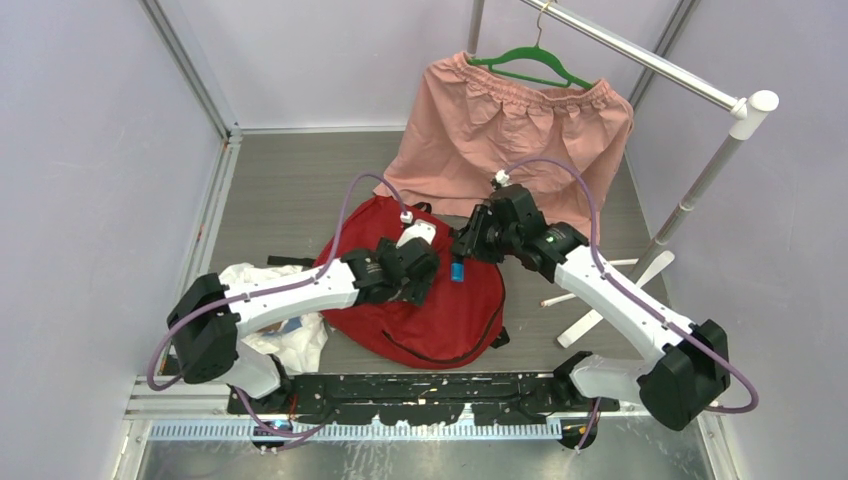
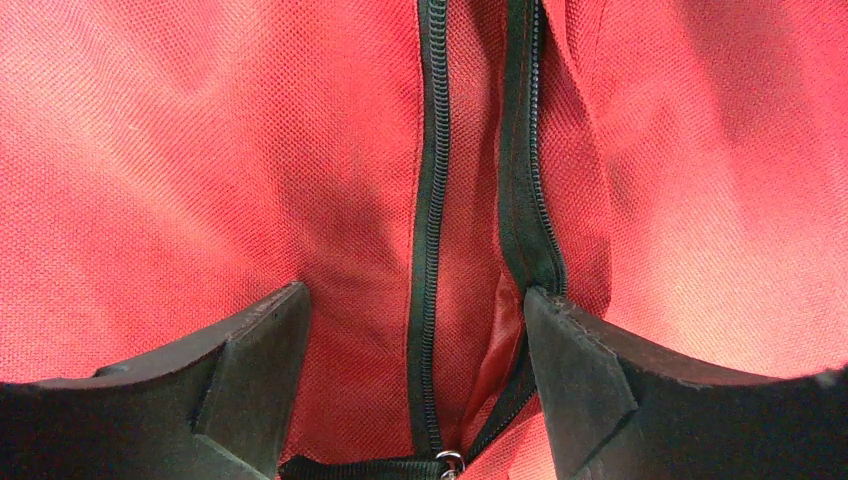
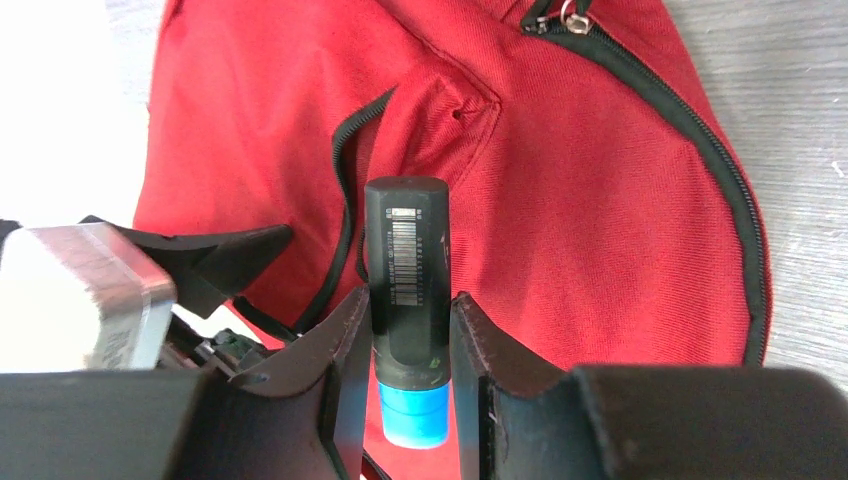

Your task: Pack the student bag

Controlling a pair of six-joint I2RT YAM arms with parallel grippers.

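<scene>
The red student bag [image 1: 430, 330] lies on the floor with zippers visible. My left gripper is open on its fabric, fingertips either side of a black zipper [image 2: 432, 210], a folded zipped edge against the right finger. My right gripper is shut on a black cylinder with a barcode and blue end [image 3: 408, 260], held upright in view above the bag.
A white cloth bag [image 1: 295, 345] lies at lower left. Pink shorts [image 1: 500, 140] hang on a green hanger [image 1: 520, 55] from a white rack [image 1: 700, 185] behind and right. Floor is clear at upper left.
</scene>
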